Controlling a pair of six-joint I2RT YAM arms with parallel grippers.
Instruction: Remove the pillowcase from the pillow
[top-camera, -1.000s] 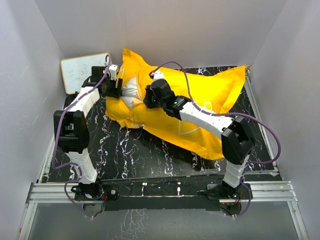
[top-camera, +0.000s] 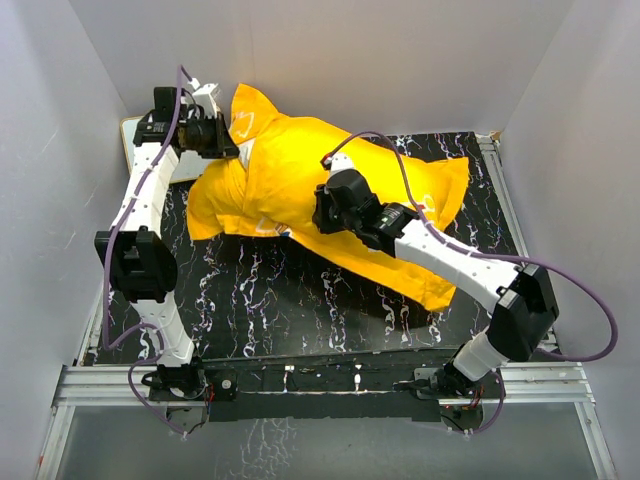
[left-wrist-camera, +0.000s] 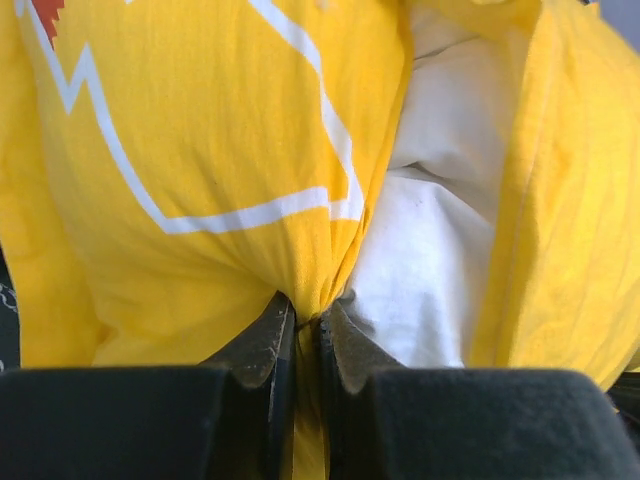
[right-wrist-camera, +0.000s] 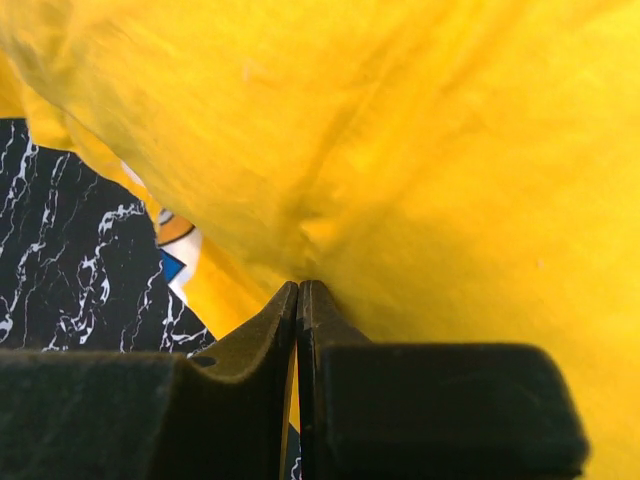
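Note:
The yellow pillowcase (top-camera: 330, 170) lies bunched and creased over the table, still around most of the pillow. White pillow (left-wrist-camera: 430, 260) shows through the opening beside my left fingers; in the top view only a small white patch is visible there. At the far left end, my left gripper (top-camera: 236, 152) is shut on gathered yellow cloth, which runs down between its fingers. Whether some pillow is pinched too, I cannot tell. Near the middle, my right gripper (top-camera: 322, 222) is shut on nothing, its tips (right-wrist-camera: 312, 300) against the yellow fabric.
A whiteboard (top-camera: 128, 135) leans at the back left, partly behind my left arm. Black marbled tabletop (top-camera: 270, 310) is bare along the front. Grey walls stand at the left, right and back.
My left gripper has closed on cloth and moved left and back, stretching that end. My right gripper has moved slightly right and forward. The wide white patch between them has mostly gone from sight.

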